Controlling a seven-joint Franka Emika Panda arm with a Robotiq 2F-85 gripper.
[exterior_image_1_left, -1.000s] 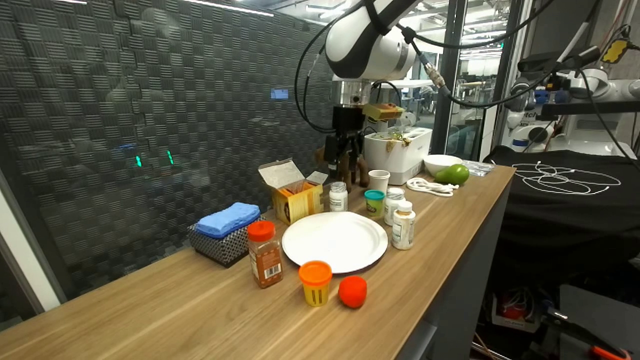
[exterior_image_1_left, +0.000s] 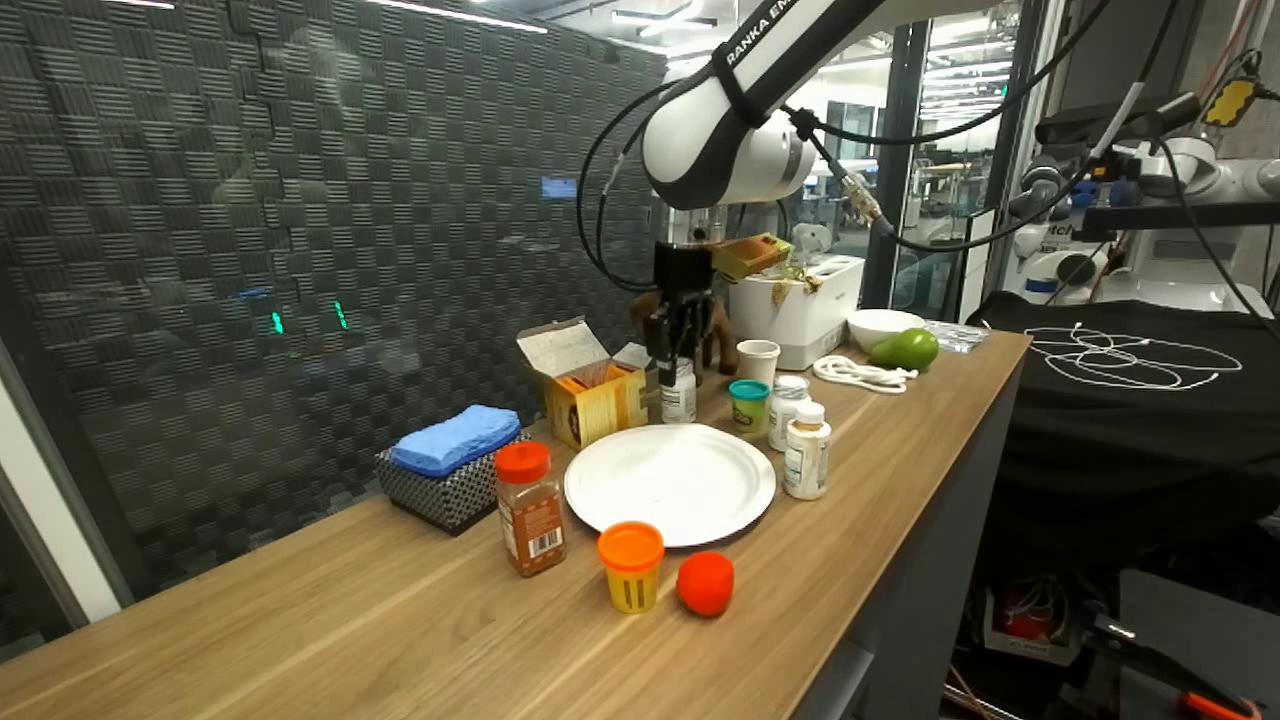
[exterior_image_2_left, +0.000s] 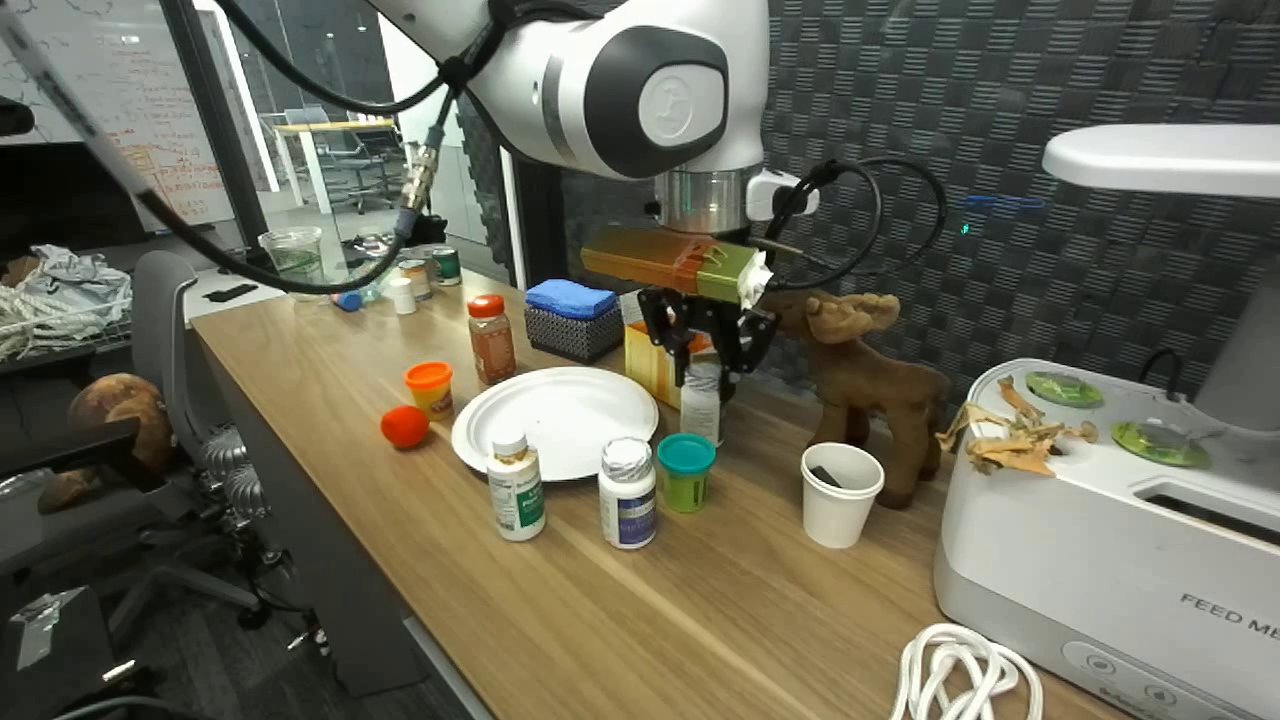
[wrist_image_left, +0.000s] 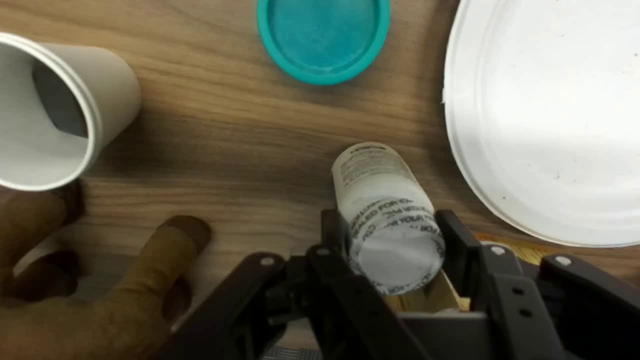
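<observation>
Behind the white plate (exterior_image_1_left: 669, 485) stands a white bottle (exterior_image_1_left: 679, 401) with a silvery, printed seal round its cap. My gripper points down over this bottle (wrist_image_left: 384, 180) and is shut on its cap end, one finger (wrist_image_left: 331, 231) on each side. In exterior view 2 the bottle (exterior_image_2_left: 701, 412) looks upright, its top between the dark fingers (exterior_image_2_left: 680, 348). Whether its base touches the table is hard to tell.
Close by are a teal-lidded tub (exterior_image_2_left: 685, 472), a yellow tea box (exterior_image_1_left: 596, 402), a brown moose toy (exterior_image_2_left: 876, 378) and a paper cup (exterior_image_2_left: 840, 494). Two more white bottles stand beside the plate, one a white-capped bottle (exterior_image_1_left: 807, 451). Clear table lies at the front left.
The arm has come down and slightly left in exterior view 1. A second ago the gripper was above the white bottle; now its fingers are around the cap.
</observation>
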